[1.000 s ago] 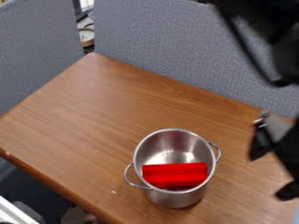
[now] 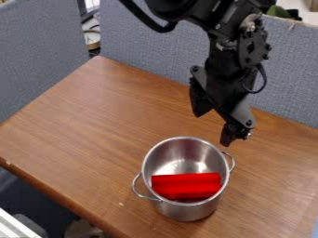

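Observation:
A steel pot (image 2: 183,156) with two wire handles stands at the lower middle of the wooden table. A red rectangular object (image 2: 185,185) lies inside it. My black gripper (image 2: 217,123) hangs behind and above the pot's right side, pointing down, with its fingers apart and nothing visible between them.
The table (image 2: 81,130) is clear to the left of the pot and at the right. Grey padded panels (image 2: 37,56) border the table at the left and along the back.
My arm and gripper have moved from the near right toward the back and centre, away from the camera. The pot and red object have not visibly moved.

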